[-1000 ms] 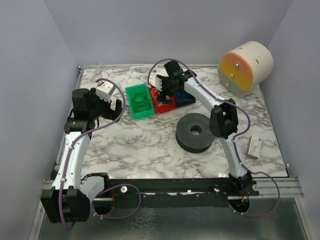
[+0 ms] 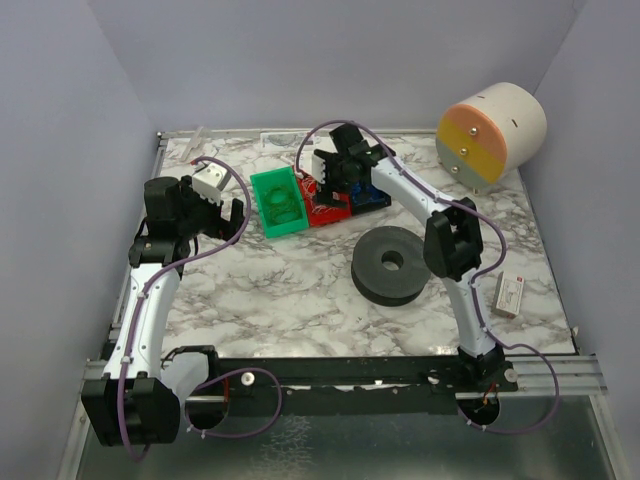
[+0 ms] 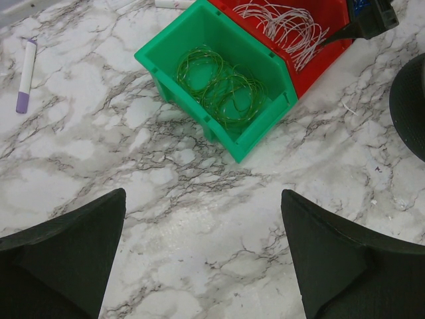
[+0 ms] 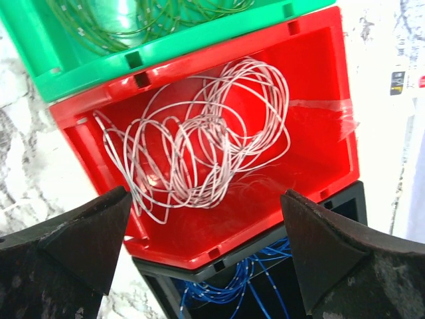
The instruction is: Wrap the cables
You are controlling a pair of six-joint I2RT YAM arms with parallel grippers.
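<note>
My right gripper is open over the red bin (image 4: pixel 312 166), which holds loose loops of white cable (image 4: pixel 219 133), with nothing clearly held between its fingers. Beside it, the green bin (image 3: pixel 159 53) holds coiled green cable (image 3: pixel 236 100), and the black bin (image 4: pixel 348 206) holds blue cable (image 4: pixel 239 286). My left gripper is open and empty above bare marble, left of the green bin.
A dark grey spool (image 2: pixel 370 265) lies right of centre, a cylinder with coloured face (image 2: pixel 505 125) at the back right, a small box (image 2: pixel 508 295) at front right. A marker (image 3: pixel 26 73) lies left. The front middle is clear.
My right arm has shifted very slightly over the red bin. My left arm has not moved.
</note>
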